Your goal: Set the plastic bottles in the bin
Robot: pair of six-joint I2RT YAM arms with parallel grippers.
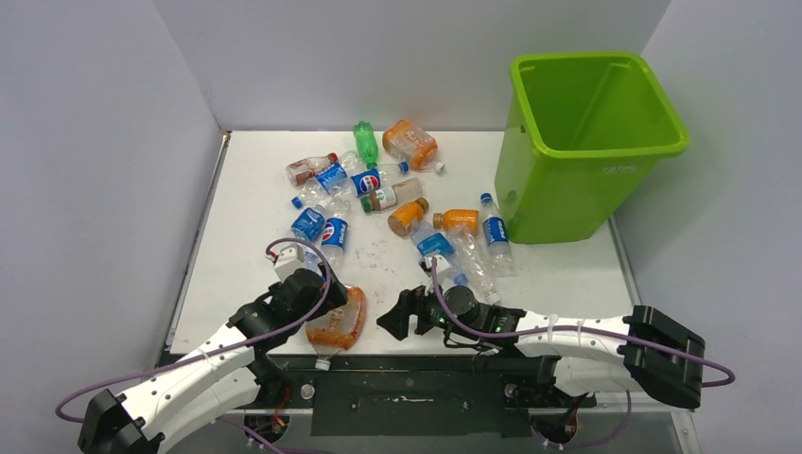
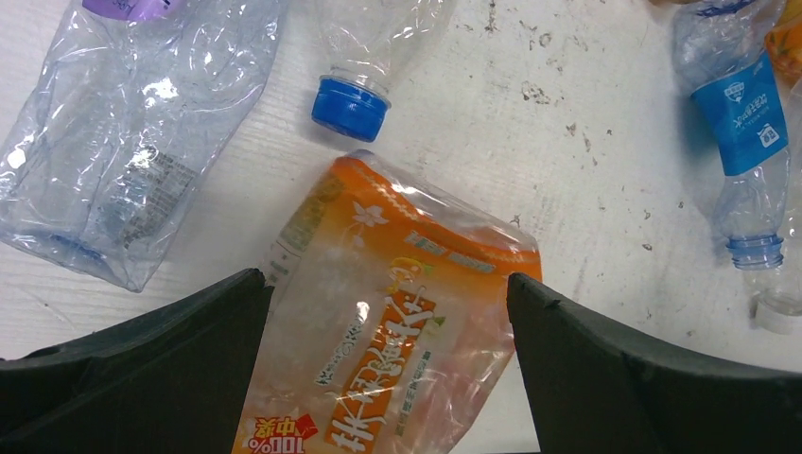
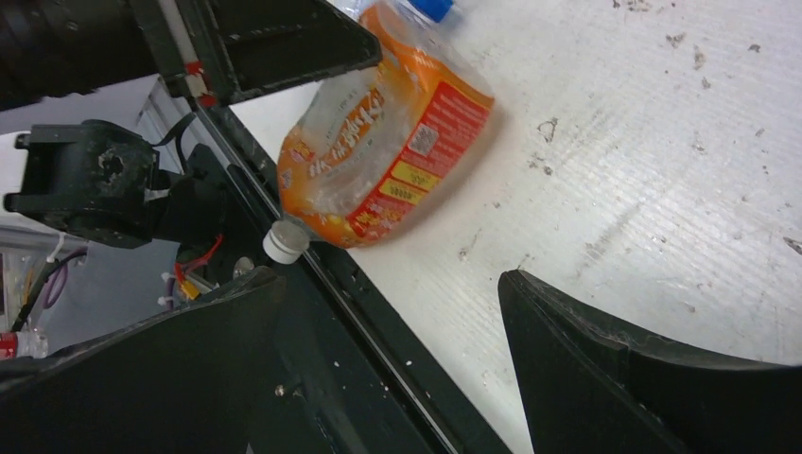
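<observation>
A large clear bottle with an orange label (image 1: 338, 322) lies at the table's front edge, its white cap (image 3: 286, 242) poking past that edge. Above it my left gripper hangs open, the bottle's labelled body showing between its fingers but not clamped. My right gripper (image 1: 401, 326) is open a short way to the bottle's right; in its wrist view only table and front edge lie between the fingers. The green bin (image 1: 582, 189) stands at the back right. More bottles spread over the table, among them a green one (image 1: 365, 144) and a Pepsi-labelled one (image 1: 334, 235).
Orange bottles (image 1: 409, 217), a clear crushed bottle (image 1: 476, 265) and a blue-capped one (image 1: 496, 227) lie near the bin's left side. Another large orange-labelled bottle (image 1: 410, 144) rests at the back. Bare table (image 1: 378, 270) shows in the middle.
</observation>
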